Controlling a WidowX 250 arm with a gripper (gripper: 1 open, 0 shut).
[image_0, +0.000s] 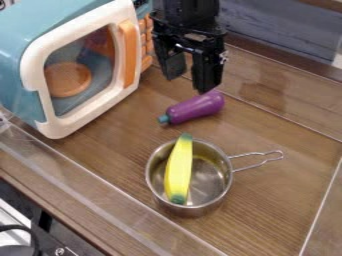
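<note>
My black gripper hangs open at the top centre, above and behind a purple eggplant lying on the wooden counter, with nothing seen between its fingers. A yellow banana-like toy rests in a small steel saucepan, whose wire handle points right.
A blue and white toy microwave with an orange disc inside fills the upper left, close beside the gripper. The counter is clear to the right, and a grey wall backs it. A cable shows at the lower left.
</note>
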